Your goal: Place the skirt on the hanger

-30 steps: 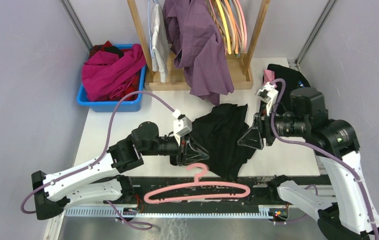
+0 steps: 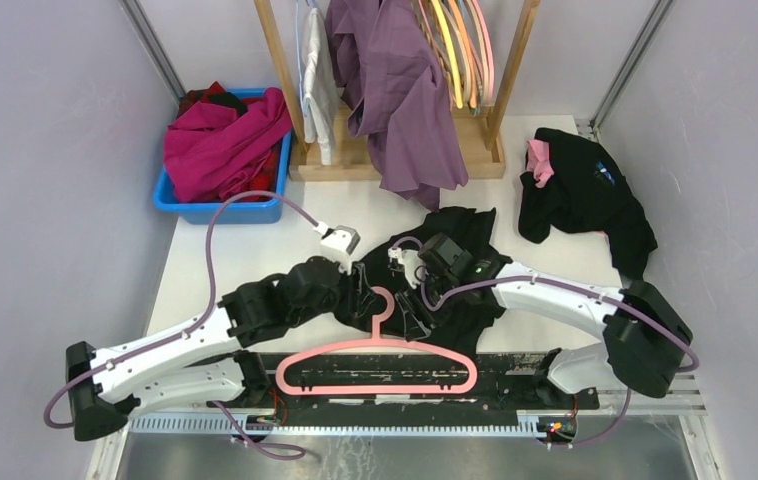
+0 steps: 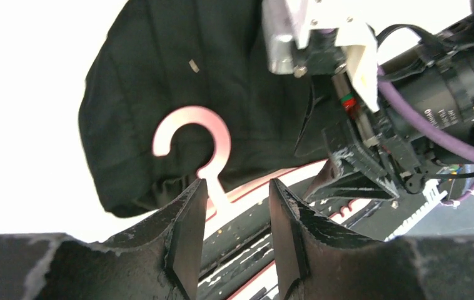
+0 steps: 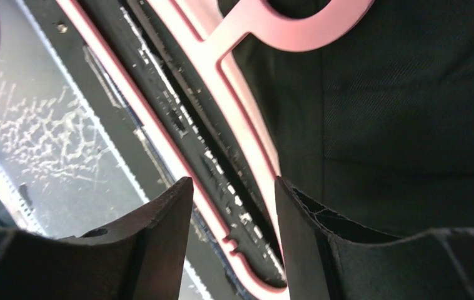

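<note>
A pink hanger (image 2: pixel 376 343) lies at the table's front edge, its hook (image 3: pixel 221 134) resting over the black skirt (image 2: pixel 465 232) that is spread on the white table. Seen from above, my left gripper (image 2: pixel 365 308) stands just left of the hook. In its wrist view the fingers (image 3: pixel 187 234) are parted, with the hook's stem beyond the gap and nothing gripped. My right gripper (image 2: pixel 415 328) is over the hanger's right shoulder, right of the hook. The right wrist view shows its fingers (image 4: pixel 162 244) wide apart, with hanger bars below. Both arms cover parts of the skirt.
A blue basket (image 2: pixel 220 213) of red and magenta cloth stands at back left. Behind the skirt is a wooden rack (image 2: pixel 355 160) with a purple garment (image 2: pixel 405 110) and several hangers (image 2: pixel 463 50). Another black garment (image 2: pixel 595 195) lies at right. The two grippers are close together.
The hanger came down and left onto the front edge, and the left gripper has let go and drawn back left. My right gripper swung left and forward to the hanger.
</note>
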